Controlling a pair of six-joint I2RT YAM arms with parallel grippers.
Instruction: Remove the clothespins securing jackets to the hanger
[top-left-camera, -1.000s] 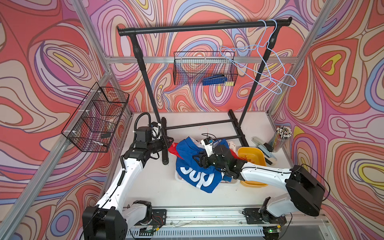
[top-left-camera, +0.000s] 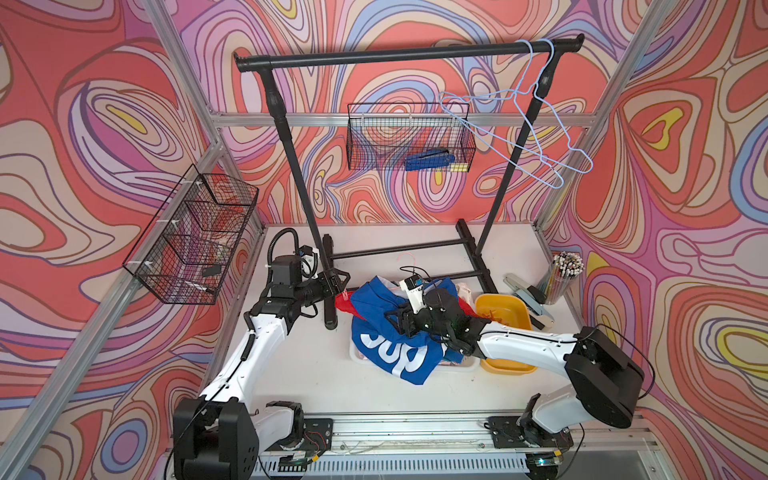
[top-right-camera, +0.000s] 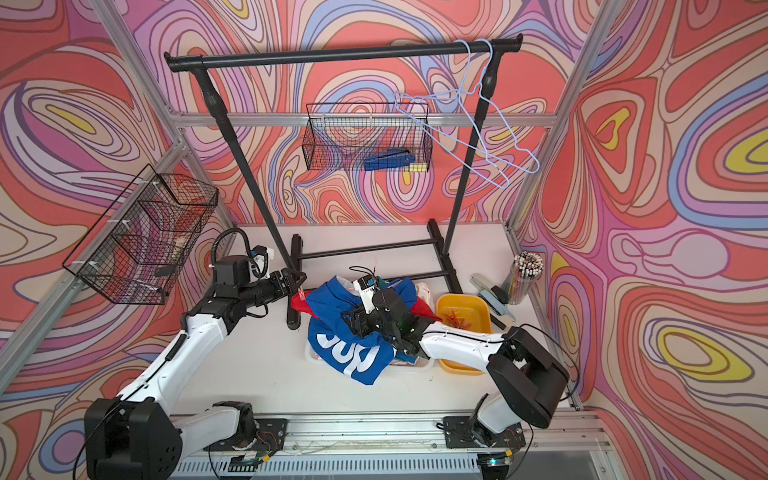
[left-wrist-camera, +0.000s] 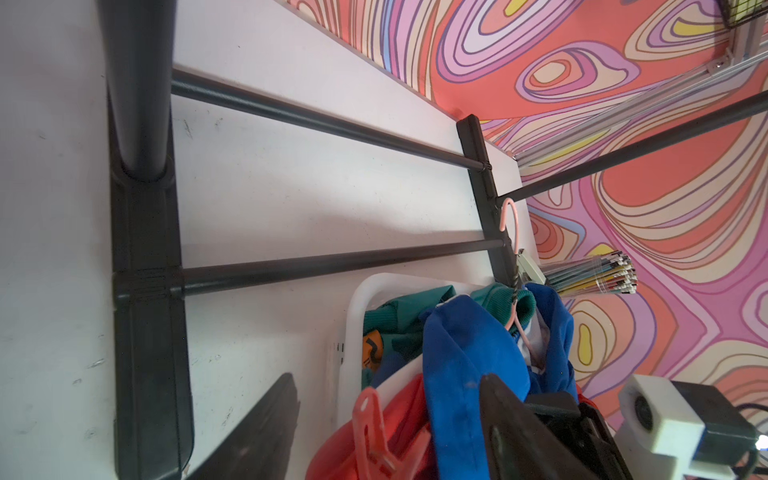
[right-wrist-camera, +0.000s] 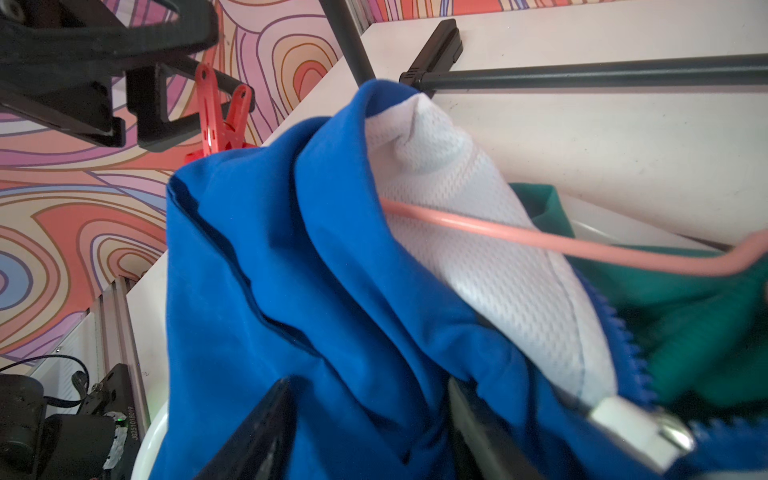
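Note:
The blue jacket with white lettering lies draped over a white bin. A pink hanger runs into its collar; its hook sticks up in the left wrist view. On the red sleeve at the jacket's left end is a red clothespin. My left gripper is open close to this pin, which stands between its fingers in the left wrist view, apart from both. My right gripper is at the blue cloth with its fingers apart; whether they grip any fold is hidden.
Right of the jacket stands a yellow bin with red pins inside. A black rack rises behind, blue hangers on its right end. A cup of sticks is at the far right. Front table is clear.
My left arm has shifted slightly right, and the red sleeve end with the pin sits a little lower. My right arm has moved only slightly; the jacket lies nearly as before.

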